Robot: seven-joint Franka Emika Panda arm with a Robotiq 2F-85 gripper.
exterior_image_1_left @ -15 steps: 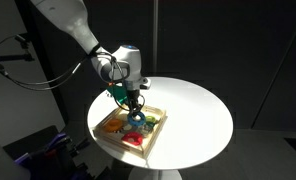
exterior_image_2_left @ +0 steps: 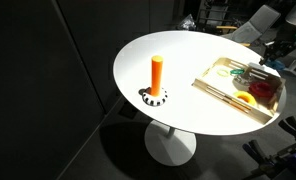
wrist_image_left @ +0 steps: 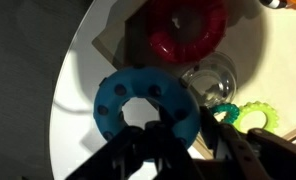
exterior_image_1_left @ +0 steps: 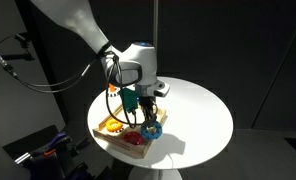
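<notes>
A blue ring with dark dots [wrist_image_left: 110, 92] is pinched at one side by my gripper, at the bottom of the wrist view. White tabletop shows through its hole. In the first exterior view the ring [exterior_image_1_left: 151, 130] hangs under the gripper [exterior_image_1_left: 145, 112], near the right edge of the wooden tray [exterior_image_1_left: 159, 121]. From the second exterior view, the blue ring [exterior_image_2_left: 277, 66] appears at the far right, beside the tray [exterior_image_2_left: 225, 94], partly mixed with the dark gripper. The fingers are shut on the ring's band.
Inside the tray are a red ring [wrist_image_left: 186, 30], a clear round piece [wrist_image_left: 212, 79], a green ring [wrist_image_left: 256, 116] and a yellow-orange ring [exterior_image_2_left: 247, 99]. An orange post [exterior_image_2_left: 156, 76] stands upright on a spotted base. The table's right half [exterior_image_1_left: 203, 110] is clear.
Over the last second my gripper has carried the blue ring from above the tray's middle rightward and toward the first exterior camera, to the tray's right edge. The tray stays put.
</notes>
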